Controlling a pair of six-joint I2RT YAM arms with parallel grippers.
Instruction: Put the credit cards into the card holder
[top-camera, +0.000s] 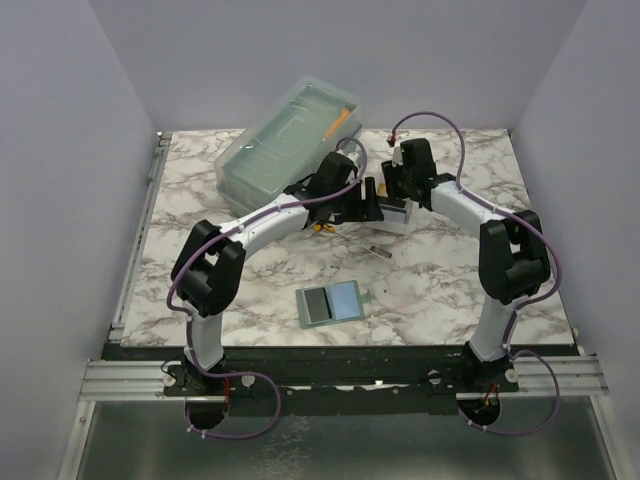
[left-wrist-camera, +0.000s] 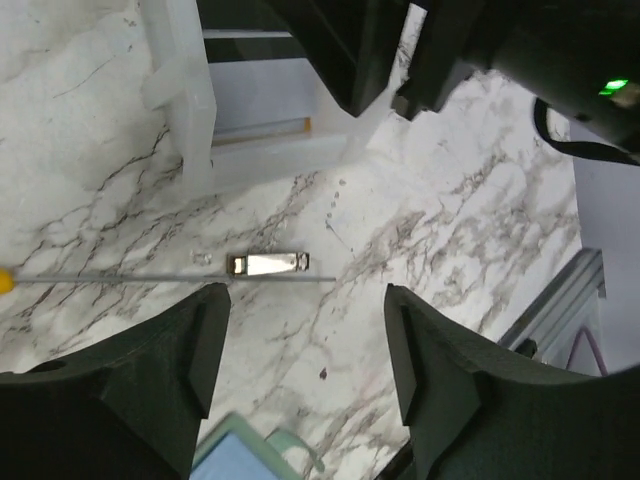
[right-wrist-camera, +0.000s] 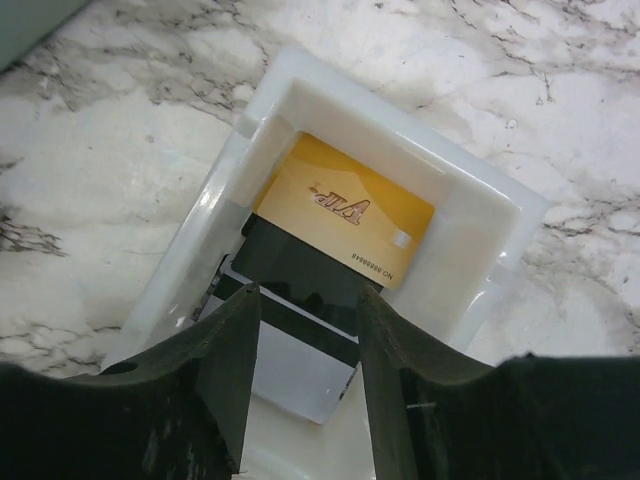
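Observation:
In the white tray (right-wrist-camera: 405, 125) at the back centre lie a yellow VIP card (right-wrist-camera: 345, 205), a black card (right-wrist-camera: 300, 265) and a pale grey card with a dark stripe (right-wrist-camera: 295, 370). My right gripper is over the tray, its fingers apart above the cards with nothing held. The left gripper is also open and empty, by the tray's front left side in the top view. The teal card holder (top-camera: 331, 303) lies open and flat at the front, showing a dark half and a light blue half.
A screwdriver-like tool with a metal end (left-wrist-camera: 268, 264) lies in front of the tray. A big lidded clear box (top-camera: 285, 145) stands at the back left, close to the left arm. The marble table is clear at the right.

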